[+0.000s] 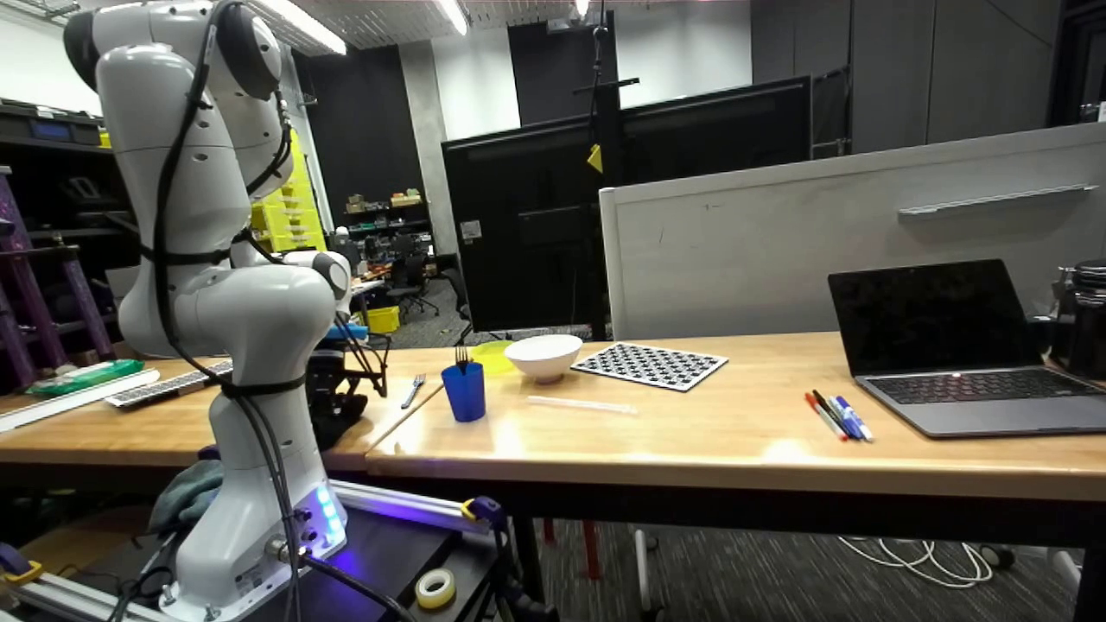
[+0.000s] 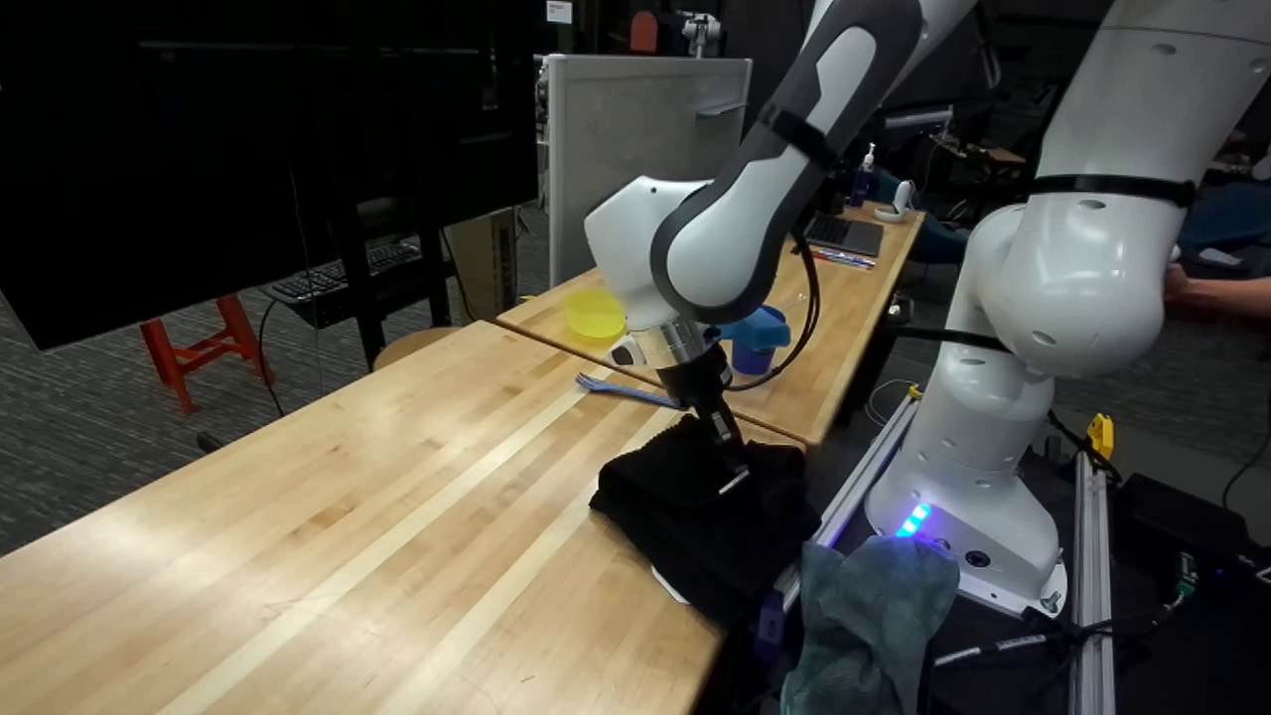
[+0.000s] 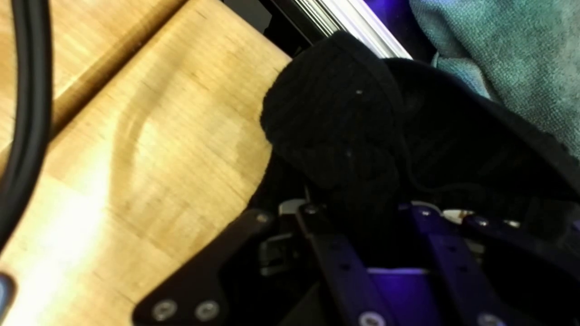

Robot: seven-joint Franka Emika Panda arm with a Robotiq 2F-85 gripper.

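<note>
A black cloth (image 2: 705,524) lies bunched on the near right edge of the wooden table, beside the robot's base. My gripper (image 2: 729,463) points down into it from above. Up close in the wrist view, dark folds of the cloth (image 3: 340,114) rise between the fingers of the gripper, which is shut on that bunched fabric. Part of the cloth spreads toward the table edge. The fingertips are partly lost against the black material. From the first exterior view, the robot's arm mostly blocks the gripper and cloth.
A fork (image 2: 626,389) lies beyond the cloth. On the adjoining table stand a blue cup (image 1: 463,392), a white bowl (image 1: 544,358) and a laptop (image 1: 975,373). A grey-green towel (image 2: 876,620) hangs by the base. The table's left part (image 2: 357,512) is bare.
</note>
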